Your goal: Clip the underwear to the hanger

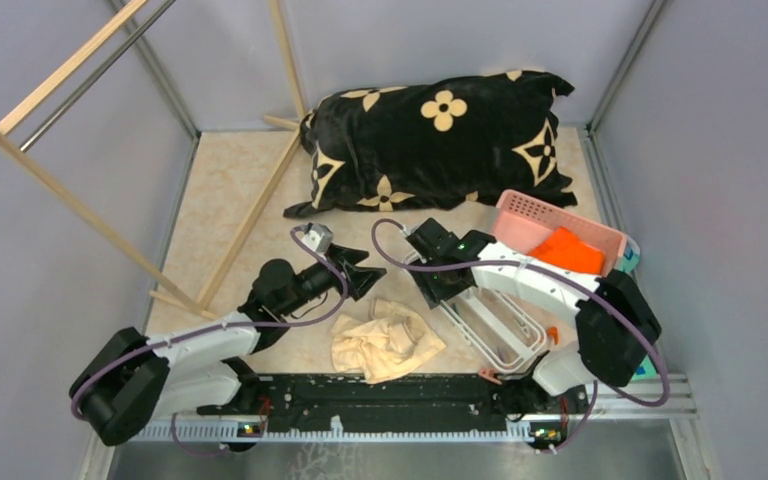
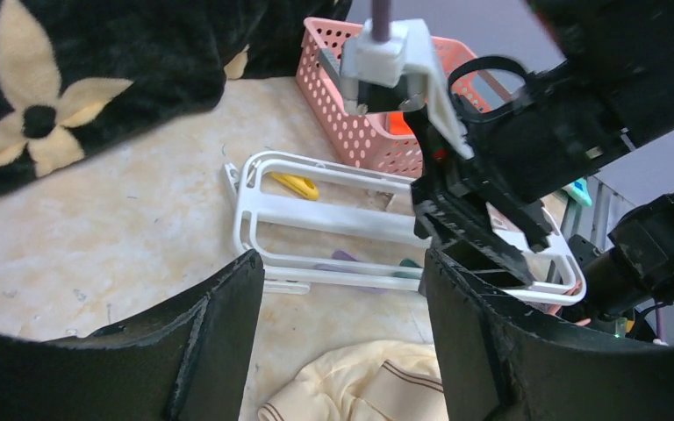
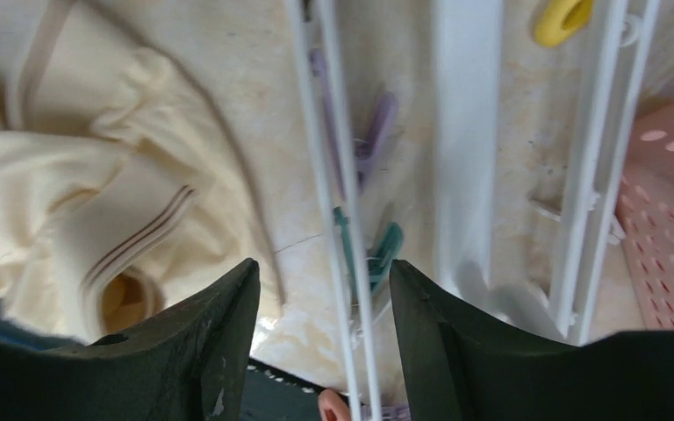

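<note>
A white hanger frame (image 1: 500, 325) lies flat on the floor right of the cream underwear (image 1: 385, 345), which is crumpled. My left gripper (image 1: 363, 270) stands open with nothing between its fingers, left of the hanger and above the underwear. My right gripper (image 1: 430, 285) hangs open over the hanger, pointing down; in the right wrist view the cloth is to its left and the white bars run beneath it. Small coloured pieces, purple (image 3: 364, 149), green (image 3: 386, 254) and yellow (image 3: 563, 17), lie among the bars.
A pink basket (image 1: 530, 205) with an orange item stands at the right. A black patterned cushion (image 1: 410, 145) fills the back. A wooden rack (image 1: 80, 210) stands at the left, with bare floor beside it.
</note>
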